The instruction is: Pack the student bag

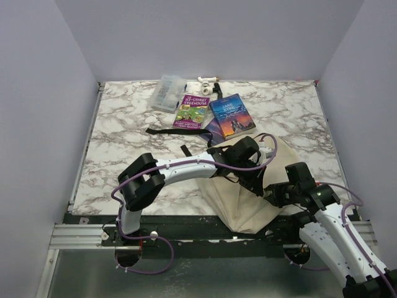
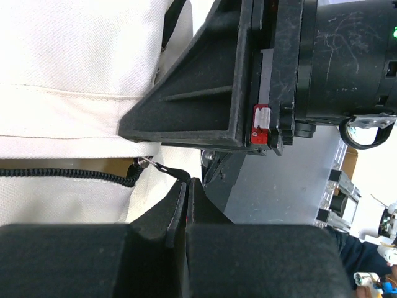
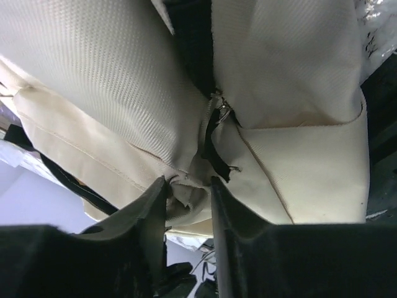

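The cream bag [image 1: 232, 208] lies at the front right of the table, its fabric loose and creased. My left gripper [image 1: 259, 194] is over its front part; in the left wrist view its fingers are shut on the black cord of a zipper pull [image 2: 169, 170], at the end of the dark zipper [image 2: 68, 174]. Close by, my right gripper [image 1: 267, 194] reaches the bag's right edge. In the right wrist view its fingertips [image 3: 159, 191] stand partly open, with a bunched fold of cream fabric [image 3: 188, 197] between them. Whether they press on it is unclear.
A blue Jane Eyre book [image 1: 233, 115] overlaps a purple item [image 1: 214, 131] behind the bag. A green and purple Treehouse book [image 1: 192, 112], a clear plastic case [image 1: 167, 93] and a small white object [image 1: 206, 87] lie farther back. The table's left side is clear.
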